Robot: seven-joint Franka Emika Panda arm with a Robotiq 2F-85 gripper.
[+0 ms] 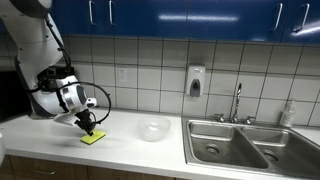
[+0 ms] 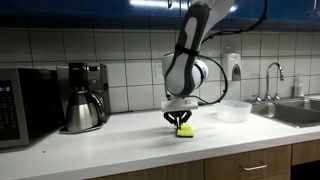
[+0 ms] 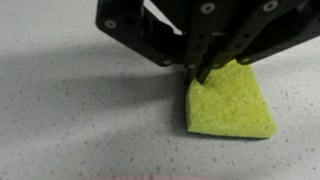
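Observation:
A yellow sponge point(image 3: 230, 102) with a darker underside lies flat on the white counter point(image 3: 60, 110). In the wrist view my gripper is shut with its fingertips pinched together at the sponge's upper left part, which bunches up there. The sponge point(image 1: 93, 137) shows on the counter's left part in exterior view 1, directly under the gripper point(image 1: 90, 130). From exterior view 2 the sponge point(image 2: 184, 132) sits below the gripper point(image 2: 178, 123), about midway between the wall and the front edge. How much sponge is between the fingers is partly hidden.
A clear bowl point(image 1: 154, 128) stands right of the sponge, with the double sink point(image 1: 240, 147) farther right. A coffee maker point(image 2: 84, 97) and a microwave point(image 2: 24, 105) stand at the left in exterior view 2. The counter around the sponge is bare.

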